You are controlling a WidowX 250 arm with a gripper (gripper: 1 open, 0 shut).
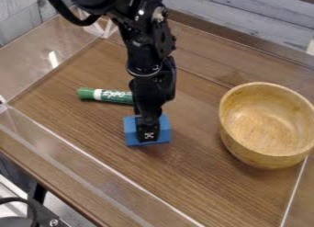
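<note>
My black gripper [149,122] points straight down over a blue block [146,139], its fingers overlapping the block's top and front; they appear open, though the dark fingers make the gap hard to see. The block rests on the wooden table [86,148] near the middle. Just behind it to the left lies a green cylinder [105,94] with a white end, partly hidden by the arm.
A large yellow bowl [263,143] stands on the right. Bare table lies to the front and left, and behind toward the pale wooden wall [258,24]. A dark cable runs at the lower left corner.
</note>
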